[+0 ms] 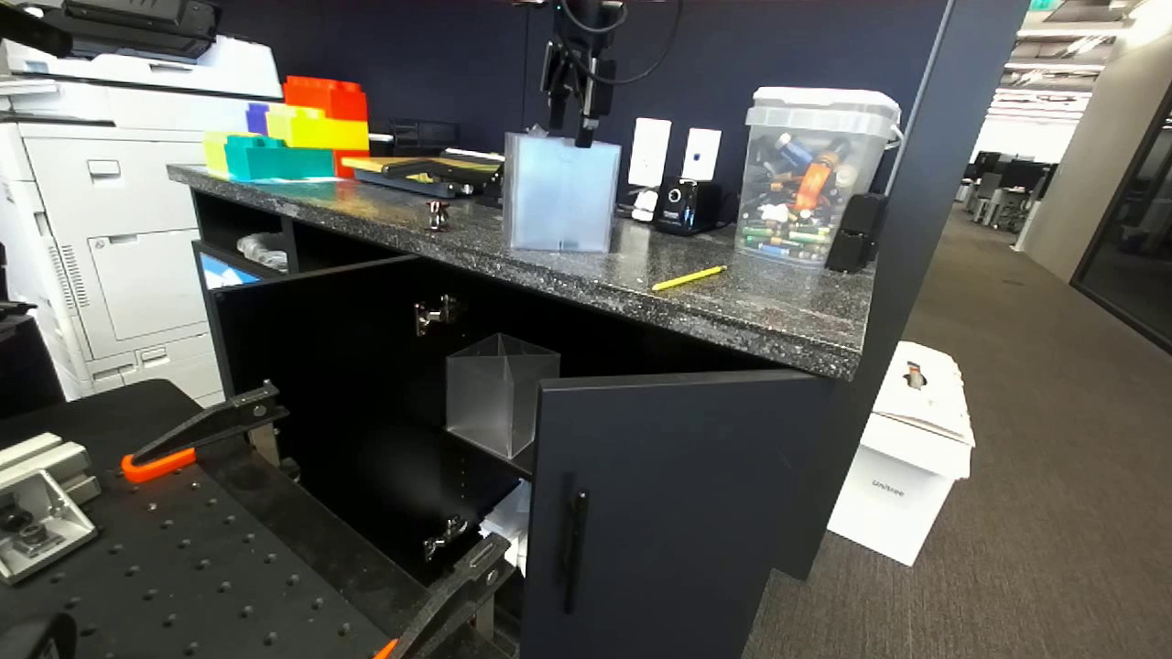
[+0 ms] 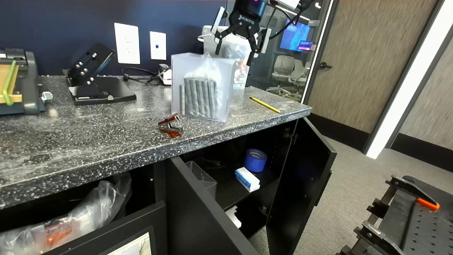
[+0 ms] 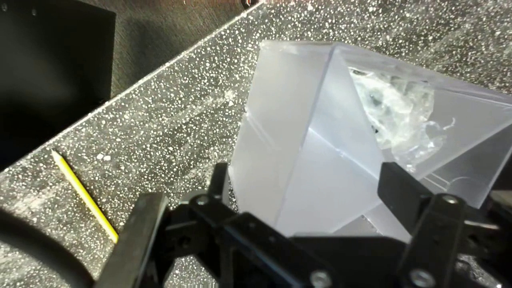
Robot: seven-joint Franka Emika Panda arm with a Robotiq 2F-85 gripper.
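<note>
My gripper (image 2: 233, 51) is open above the counter, at the top of a translucent square bin (image 2: 199, 91). From the wrist, the bin (image 3: 273, 139) lies between and beyond the spread fingers, with a clear plastic bag (image 3: 393, 108) inside it. In exterior view 2, grey strips show through the bin's front wall. One finger (image 1: 587, 130) appears close to the bin's rim in exterior view 1; whether it touches cannot be told. A yellow pencil (image 1: 689, 278) lies on the counter to the right of the bin. Nothing is held.
A lidded tub of batteries (image 1: 813, 181) and a black pencil sharpener (image 1: 689, 205) stand behind. A staple remover (image 2: 170, 125) sits near the counter edge. Below, both cabinet doors (image 1: 670, 494) stand open; inside are another bin (image 1: 500, 395), blue tape (image 2: 255, 159) and a small box (image 2: 247, 179).
</note>
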